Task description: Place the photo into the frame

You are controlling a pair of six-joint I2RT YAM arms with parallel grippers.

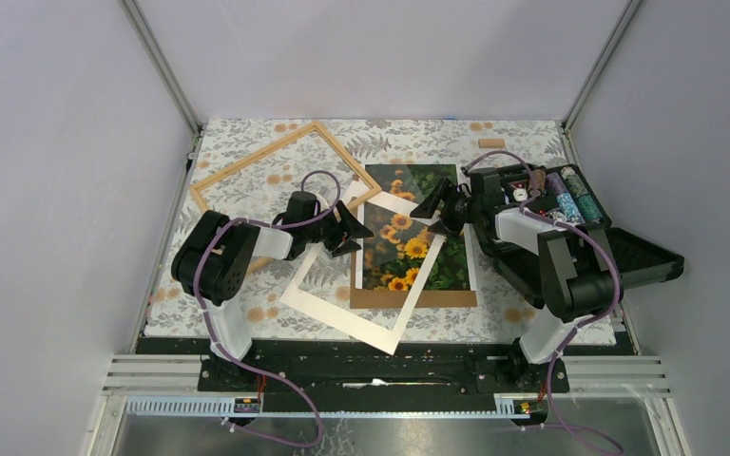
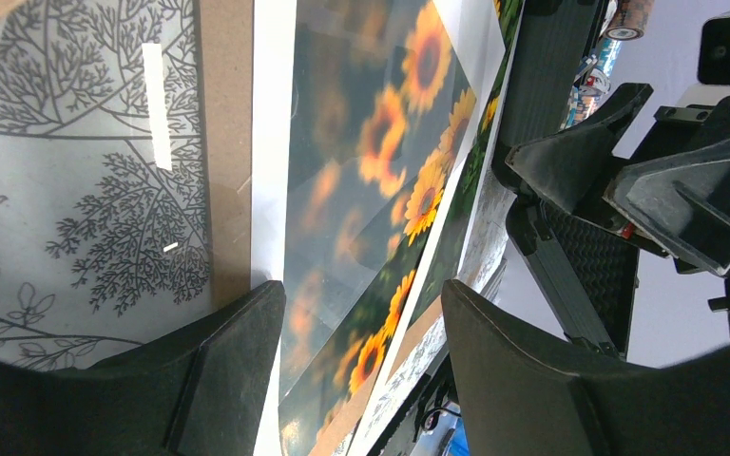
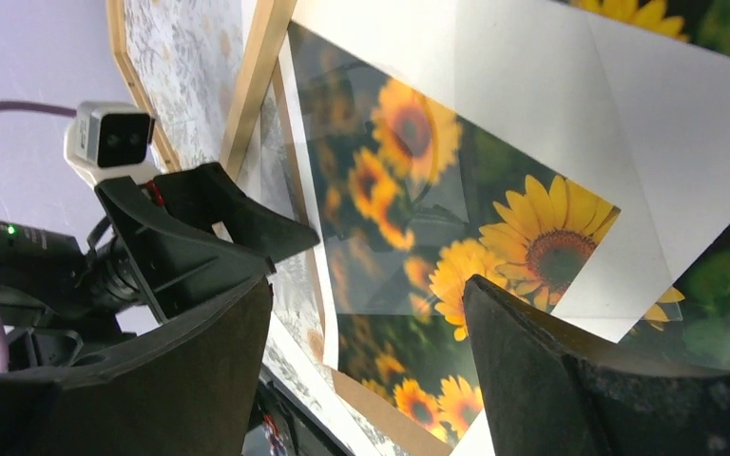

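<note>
The sunflower photo [image 1: 409,256] lies on a brown backing board [image 1: 409,299] at mid-table. Tilted across the photo and the table is a white mat border [image 1: 342,318]; a clear sheet seems to lie there too. The wooden frame [image 1: 257,155] rests at the back left, one corner over the mat. My left gripper [image 1: 357,236] is open above the photo's left edge, and its fingers [image 2: 219,370] stand apart with nothing between them. Over the mat's upper right corner my right gripper [image 1: 433,220] is also open, its fingers [image 3: 532,370] holding nothing.
An open black case [image 1: 642,261] with several rolled items [image 1: 580,195] stands at the right, beneath my right arm. A small wooden block [image 1: 491,143] lies at the back. Patterned cloth is bare at the front left.
</note>
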